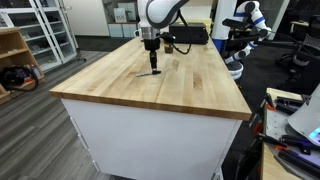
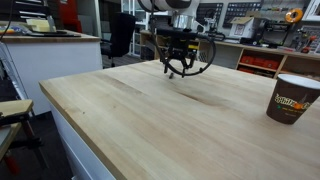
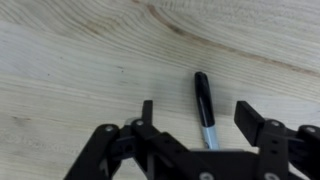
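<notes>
A slim marker with a black cap end and a pale grey-blue body (image 3: 205,110) lies on the wooden tabletop (image 1: 110,85). In the wrist view it sits between my two spread fingers, a bit nearer the right one, its lower end hidden by the gripper. My gripper is open with its fingers apart. From exterior view 1, the gripper (image 1: 154,66) points down just over the marker (image 1: 147,74). Whether the fingertips touch the table is not clear. In exterior view 2 the gripper (image 2: 175,71) is low at the far part of the table.
A dark paper cup with printed lettering (image 2: 290,98) stands near the right side in exterior view 2, well away from the gripper. The tabletop around the marker is otherwise bare, with its front edge (image 1: 150,105) nearer the camera in exterior view 1.
</notes>
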